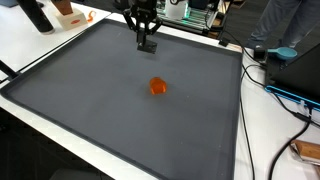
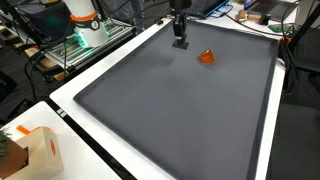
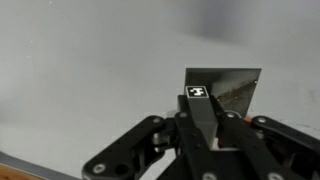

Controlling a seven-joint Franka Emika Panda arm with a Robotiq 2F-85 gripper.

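Observation:
My gripper [image 1: 142, 30] is at the far side of the dark grey board, shut on a dark square-ended tool [image 1: 147, 46]. In the wrist view, the tool's flat dark plate [image 3: 232, 85] shows beyond the fingers, and a grey stem with a small black-and-white pattern on its end stands between them. An orange piece [image 1: 157, 87] lies on the board, nearer the middle than the gripper and apart from the tool in both exterior views. Exterior view 2 shows the orange piece [image 2: 206, 57] right of the tool [image 2: 181, 43]. Whether the plate touches the board, I cannot tell.
The grey board [image 1: 90, 85] with a white border is otherwise bare, with wide free room toward the near side. Cables [image 1: 278, 92] run along its right edge. An orange-and-white device [image 2: 38, 152] stands off the board's near left corner.

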